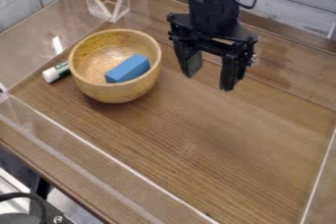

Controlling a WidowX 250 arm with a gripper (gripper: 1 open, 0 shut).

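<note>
My black gripper (210, 63) hangs over the wooden table at the upper middle, its two finger assemblies spread wide apart, open, with nothing seen between them. To its left sits a tan bowl (102, 93) holding a blue block (126, 68). The gripper is outside the bowl, to the right of it.
A small white-and-dark object (55, 72) lies left of the bowl. The table (197, 159) is clear in the front and on the right. A pale edge runs along the upper right.
</note>
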